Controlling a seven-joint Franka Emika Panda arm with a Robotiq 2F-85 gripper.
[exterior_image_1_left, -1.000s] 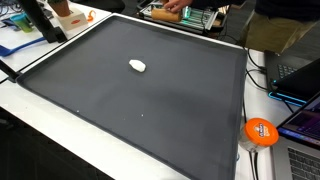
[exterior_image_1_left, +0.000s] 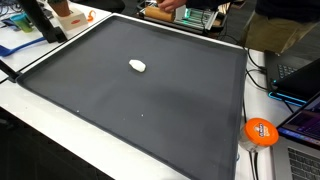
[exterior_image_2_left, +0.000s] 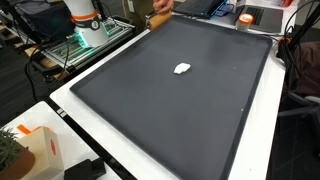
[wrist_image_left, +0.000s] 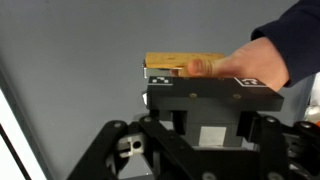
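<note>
A small white item (exterior_image_1_left: 137, 66) lies on the dark grey board; exterior view 2 shows the same white item (exterior_image_2_left: 182, 69). In the wrist view, my gripper has a black bar with white marks (wrist_image_left: 216, 94) across its fingertips. The bar covers the fingertips, so their grip on it is unclear. Just beyond it, a person's hand (wrist_image_left: 250, 66) holds a wooden block (wrist_image_left: 175, 60). A pale square patch (wrist_image_left: 212, 136) shows between the finger bases. Neither exterior view shows the gripper.
The grey board (exterior_image_1_left: 140, 110) is otherwise bare. An orange-lidded jar (exterior_image_1_left: 261, 132) and laptops (exterior_image_1_left: 298, 85) stand beside it. The robot's base (exterior_image_2_left: 88, 22) is at the left in exterior view 2, with a potted plant (exterior_image_2_left: 12, 150) at the near corner.
At the board's far edge, the person's hand and the wooden block have shifted slightly. The white item has not moved.
</note>
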